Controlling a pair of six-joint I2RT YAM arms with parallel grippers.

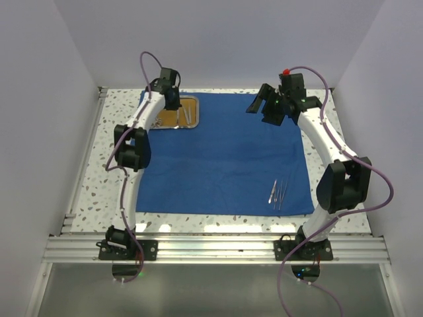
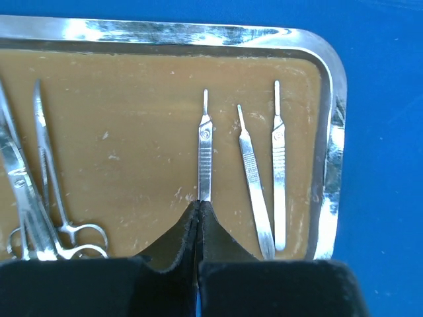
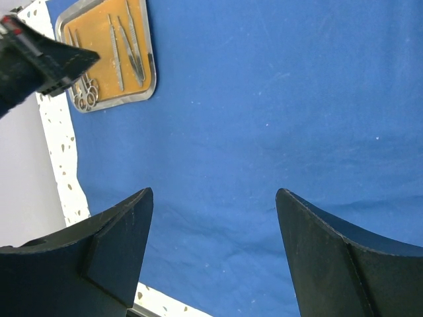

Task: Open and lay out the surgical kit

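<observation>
A metal tray [image 2: 277,37] with a tan base holds the instruments at the back left of the cloth. In the left wrist view, three scalpel handles lie in its right half: a left one [image 2: 205,155], a tilted middle one [image 2: 256,185] and a right one [image 2: 279,185]. Scissor-like ring-handled tools [image 2: 47,158] lie at the left. My left gripper is shut with nothing between its fingers; its tips overlap the near end of the left handle in view, but that handle rests on the tray. My right gripper stands wide open and empty above the cloth.
A blue cloth [image 1: 225,165] covers most of the speckled table. Several slim instruments [image 1: 277,193] lie at its front right. The cloth's middle is bare, and the right arm [image 1: 330,139] stands over the right side.
</observation>
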